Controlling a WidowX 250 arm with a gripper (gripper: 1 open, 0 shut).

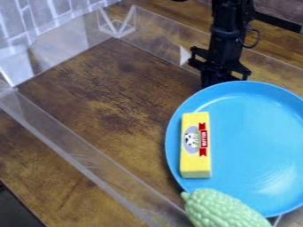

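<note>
My black gripper (218, 73) is low at the back right, just behind the rim of a blue plate (254, 133); its fingertips are partly hidden by that rim, and I see nothing held. A yellow butter box (196, 155) with a cow picture and red label lies on the plate's left side. A pale green bumpy vegetable, like a corn cob or gourd (222, 211), lies at the bottom, at the plate's front edge.
Clear plastic walls (71, 146) surround the wooden surface (101, 97). The left part of the enclosed floor is bare. A white tiled surface (35, 22) is at the back left.
</note>
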